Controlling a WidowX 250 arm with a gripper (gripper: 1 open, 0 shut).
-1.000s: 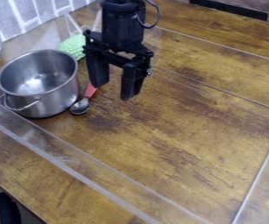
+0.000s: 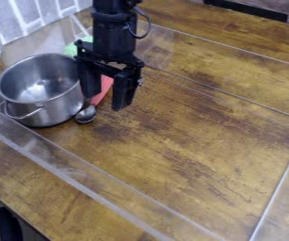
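Note:
My black gripper (image 2: 109,88) hangs in the upper middle, just right of a steel pot (image 2: 40,92), its two fingers pointing down and spread apart. Nothing clearly shows between them. Beneath and behind the left finger lies a utensil with a red handle (image 2: 103,92) and a metal head (image 2: 87,115), partly hidden by the gripper. A light green object (image 2: 76,47) sits behind, mostly covered by the arm.
The wooden table (image 2: 203,141) is clear to the right and in front. A white slatted wall or rack (image 2: 15,24) stands at the back left. Clear strips cross the table along the left and right.
The gripper has shifted left toward the pot over the last second, now covering more of the green object. The pot and utensil look unmoved.

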